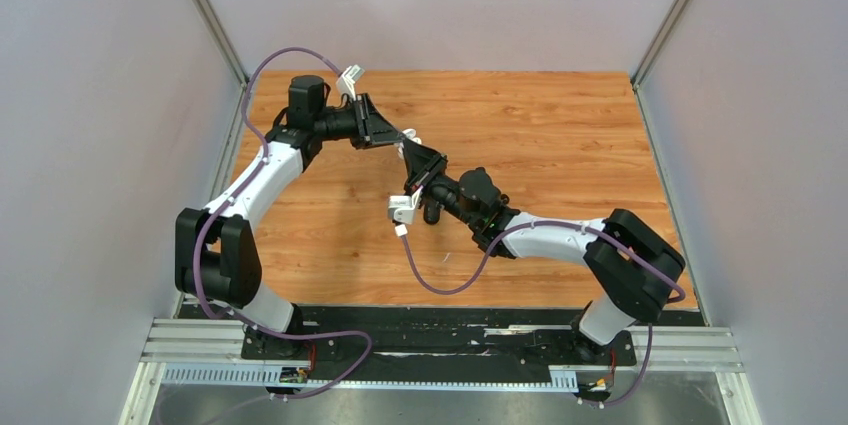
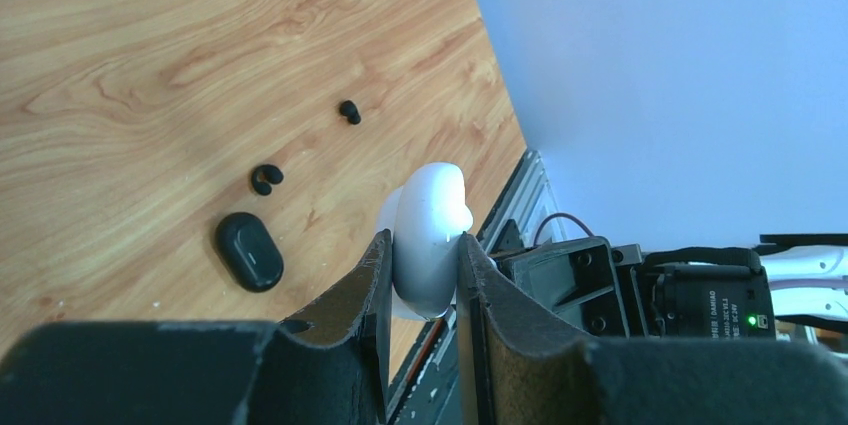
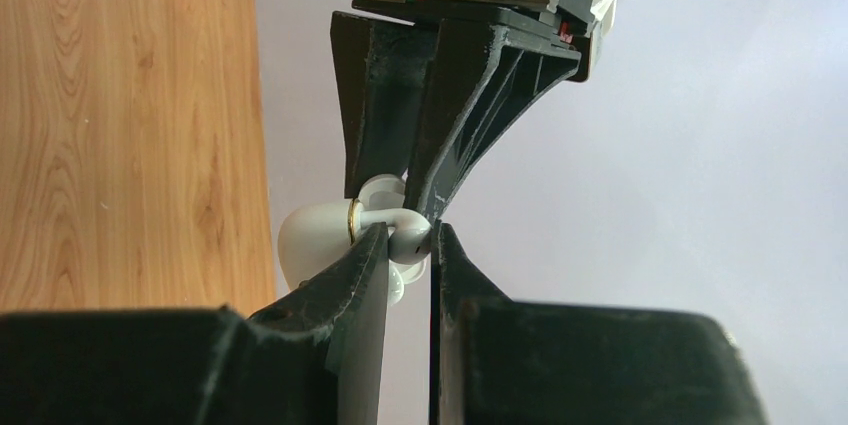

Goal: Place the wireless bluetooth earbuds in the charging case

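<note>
In the left wrist view, a smooth white charging case [image 2: 430, 245] stands between the fingertips of my left gripper, which is shut on it. A white earbud [image 3: 408, 243] shows at the tips of my right gripper, shut on it in the right wrist view. The white case [image 3: 315, 240] with a gold-coloured line is right beside that bud, partly behind my right fingers. How far the bud sits in the case cannot be told. From above, both grippers meet over the table, with a bit of white case [image 1: 409, 135] between them.
On the wooden table [image 2: 120, 65] lie a black oval case [image 2: 249, 252], a curved black piece [image 2: 266, 178] and a small black piece [image 2: 349, 112]. The right half of the table [image 1: 570, 135] is clear. Purple cables [image 1: 450, 290] hang along both arms.
</note>
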